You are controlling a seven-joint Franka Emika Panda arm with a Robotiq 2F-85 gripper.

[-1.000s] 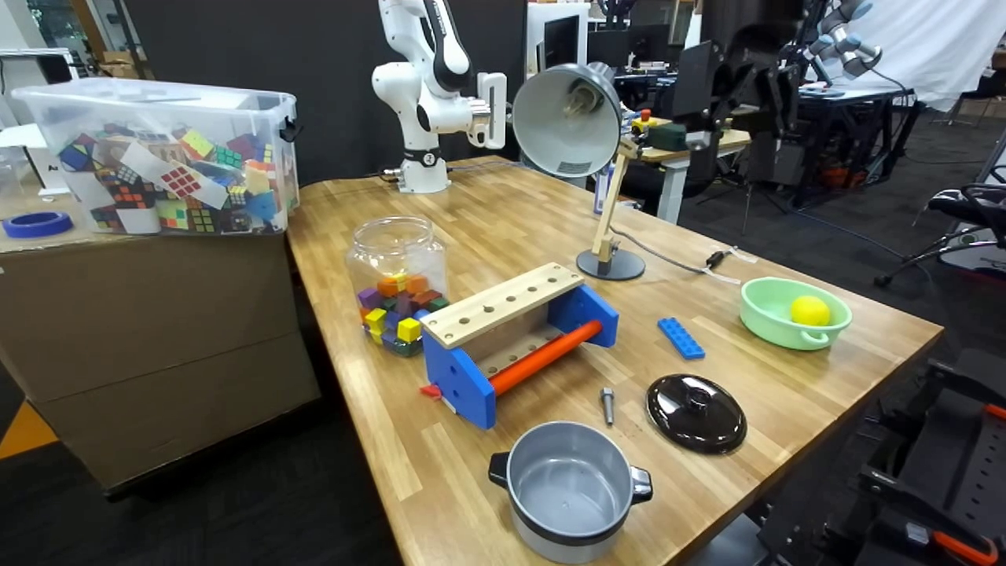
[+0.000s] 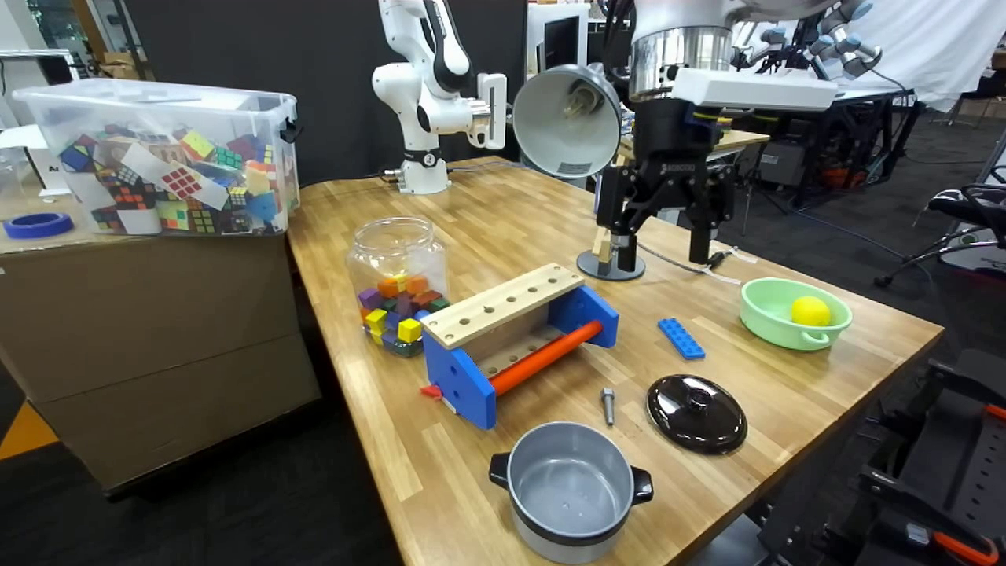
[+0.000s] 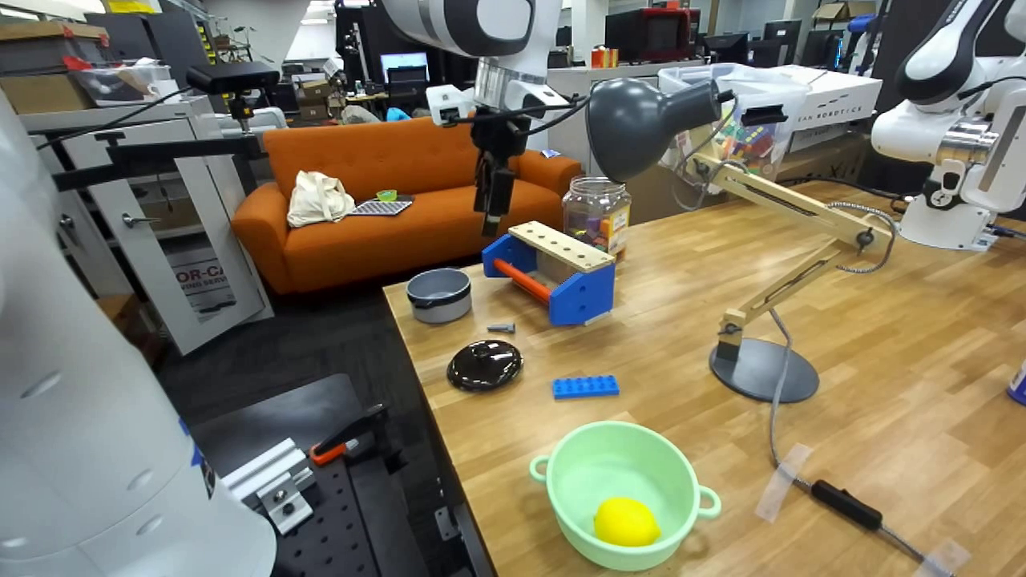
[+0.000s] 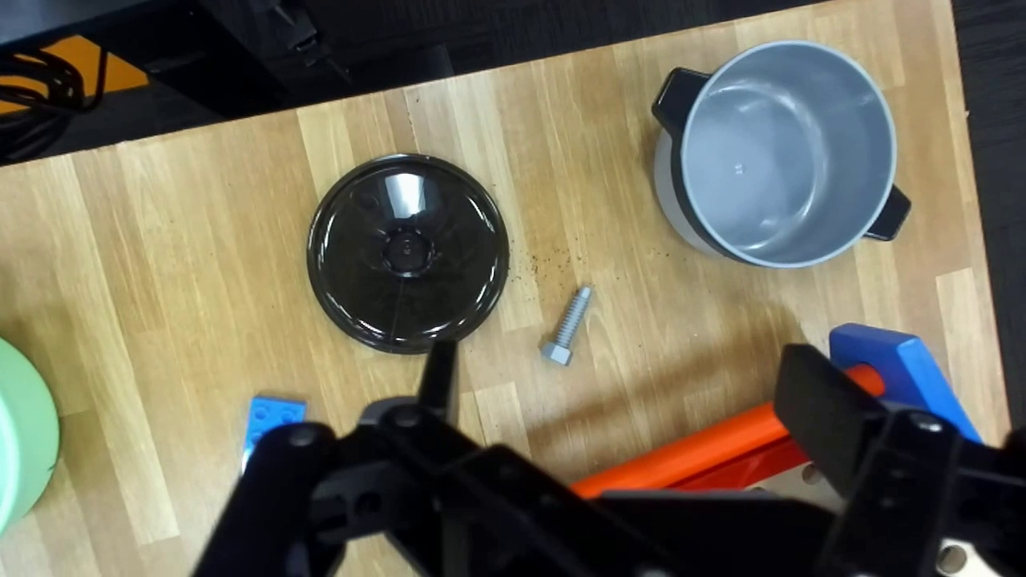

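My gripper [image 2: 666, 255] hangs open above the table with nothing between its fingers; in the wrist view its two fingers stand wide apart. Below it in that view lies a grey bolt [image 4: 570, 325], flat on the wood. A black lid [image 4: 409, 252] rests knob up beside the bolt. The grey pot [image 4: 789, 154] stands empty and uncovered near the table's corner. A blue toy brick [image 2: 681, 338] lies between the lid and a green bowl [image 2: 765, 321], which holds a yellow lemon [image 3: 626, 522]. The toy bench [image 2: 460, 382], with blue ends and an orange bar, stands behind the pot.
A clear jar [image 2: 396, 247] of coloured blocks stands behind the bench. The desk lamp's shade [image 3: 630, 130] overhangs the table close to my arm, and its base [image 3: 765, 370] sits on the wood. Bare table lies around the blue brick.
My gripper has come lower and moved left in exterior view 1, now pointing down over the table. The objects on the table have not moved.
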